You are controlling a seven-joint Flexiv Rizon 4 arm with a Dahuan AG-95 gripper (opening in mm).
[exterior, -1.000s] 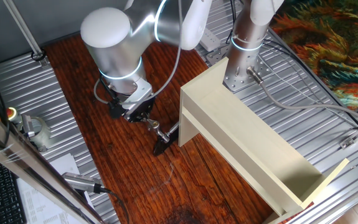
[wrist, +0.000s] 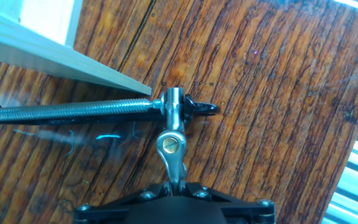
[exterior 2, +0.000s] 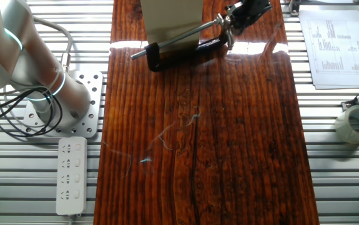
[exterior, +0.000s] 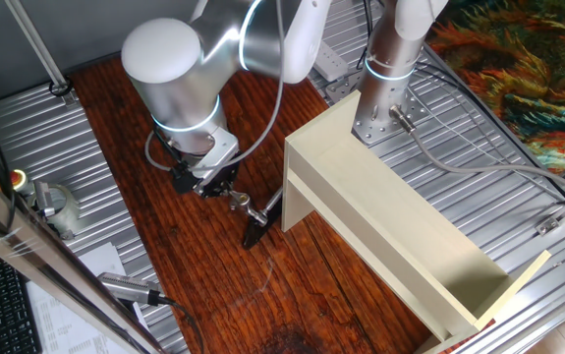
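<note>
A clamp-like tool with a silver threaded rod (wrist: pixel 73 112), a dark bar (exterior 2: pixel 185 55) and a silver lever (wrist: pixel 171 148) is beside the cream shelf unit (exterior: pixel 390 216). In the wrist view, my gripper is shut on the lever's lower end, its fingertips partly lost behind the dark gripper body. From exterior view 1, the gripper (exterior: pixel 225 189) appears just left of the shelf's near end panel, with the tool's dark end (exterior: pixel 254 232) low over the wood. Whether the tool touches the panel or the tabletop cannot be told.
The wooden tabletop (exterior 2: pixel 204 144) is largely bare. My arm's base (exterior: pixel 385 98) stands behind the shelf. A power strip (exterior 2: pixel 72 175), papers (exterior 2: pixel 335 47) and a tape roll (exterior 2: pixel 357 124) lie on the slatted metal surface outside the wood.
The arm has shifted very slightly to the left in exterior view 1. The tool stays by the panel, and the shelf has not moved.
</note>
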